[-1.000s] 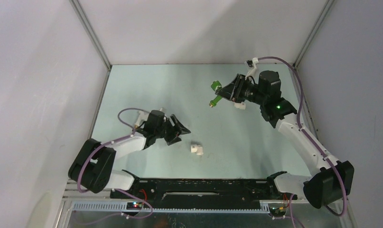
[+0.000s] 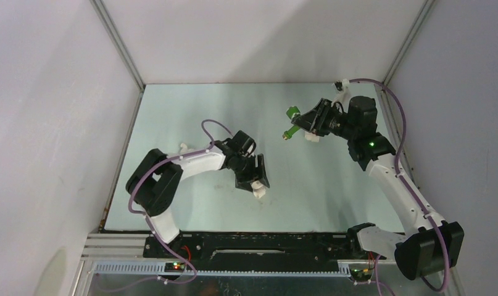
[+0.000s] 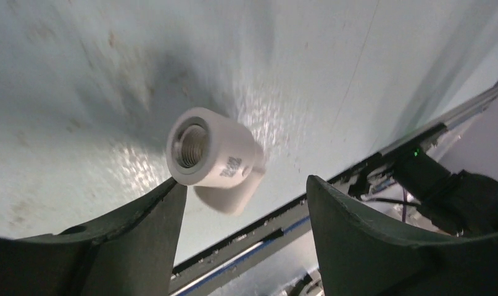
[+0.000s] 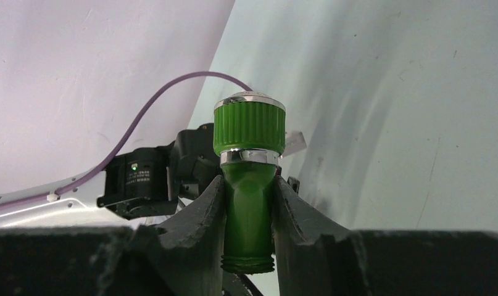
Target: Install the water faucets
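A white threaded elbow fitting (image 3: 224,154) lies on the table, its round opening facing up-left in the left wrist view. My left gripper (image 2: 263,184) stands open above it, with the fitting showing beyond and between the fingertips, no contact visible. In the right wrist view a green faucet (image 4: 249,203) with a ribbed cap and silver rings is clamped between the fingers of my right gripper. The top view has the right gripper (image 2: 300,121) held toward the back right with that faucet.
Another white fitting (image 2: 311,136) is partly covered by the right gripper. Behind the left arm a white piece (image 2: 184,148) shows in part. The pale table (image 2: 302,197) is clear between the arms and along the back.
My left gripper has moved right and toward the front, coming over the white fitting. The right arm shifted slightly right with the faucet.
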